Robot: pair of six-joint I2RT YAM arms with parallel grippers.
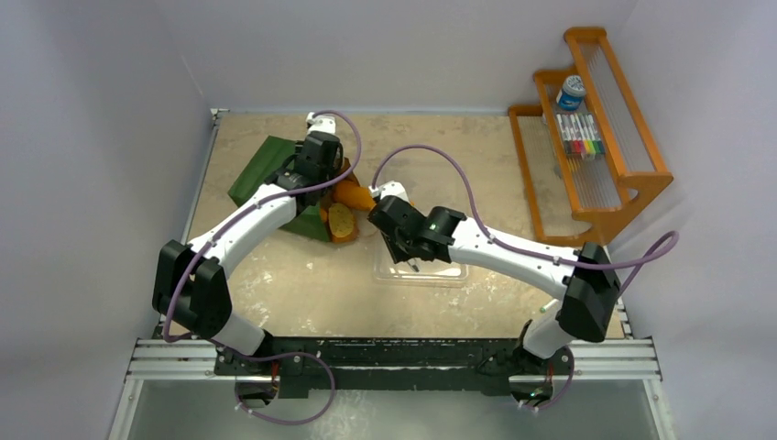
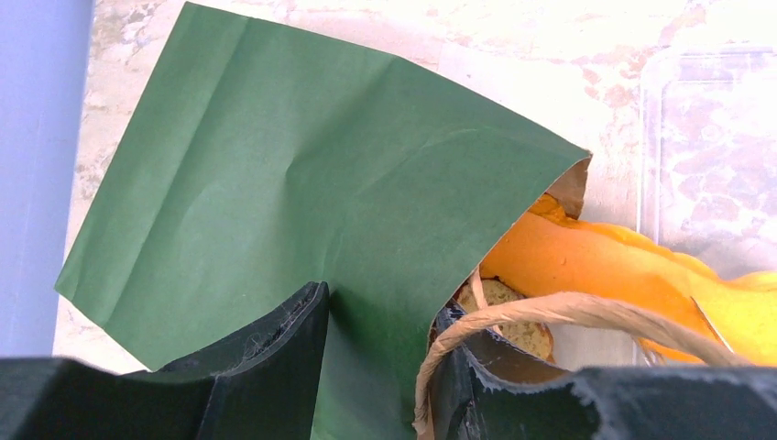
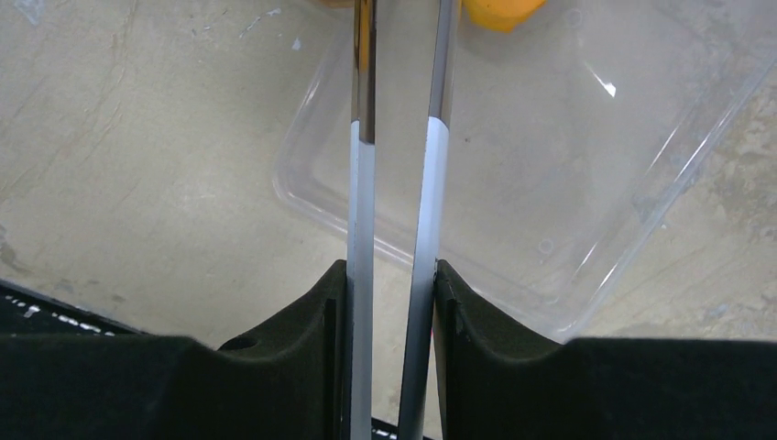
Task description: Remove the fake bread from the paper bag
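The green paper bag (image 2: 247,183) lies on its side at the table's left, its opening facing right. My left gripper is shut on the bag near its mouth and twisted handle. A long orange bread (image 2: 596,266) sticks out of the opening toward the clear tray (image 2: 660,165); a sliced-looking piece of bread (image 1: 341,220) sits at the mouth. My right gripper hangs over the tray, holding long metal tongs or strips (image 3: 426,202), part open with a narrow gap, their tips near the orange bread at the top of the right wrist view.
A wooden rack (image 1: 605,192) with markers (image 1: 579,136) and a jar (image 1: 569,94) stands at the back right. A small white pen (image 1: 550,304) lies near the right arm's base. Bare table is open at front and back centre.
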